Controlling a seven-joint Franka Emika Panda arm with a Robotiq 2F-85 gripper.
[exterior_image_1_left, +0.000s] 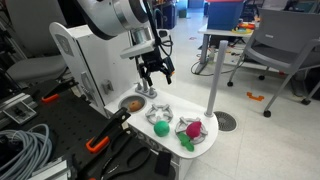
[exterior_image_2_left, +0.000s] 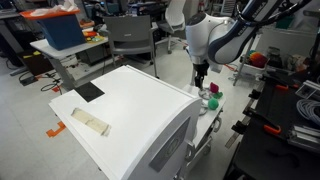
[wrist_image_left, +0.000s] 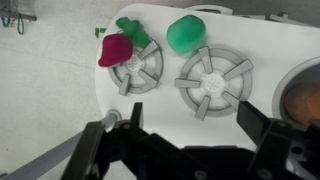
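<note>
My gripper hangs above the white toy stove counter, fingers pointing down. In the wrist view the gripper is open, its dark fingers wide apart with only bare counter between them. A rounded green toy rests beside one grey burner ring. A red toy lies on the edge of the other ring, with a knobbly green toy against it. Inside the round sink basin is an orange-brown item, partly cut off in the wrist view.
A small faucet stands by the basin, close to the arm. A tall white post rises at the counter's far side. Beside the counter, the black table carries orange-and-black clamps and cables.
</note>
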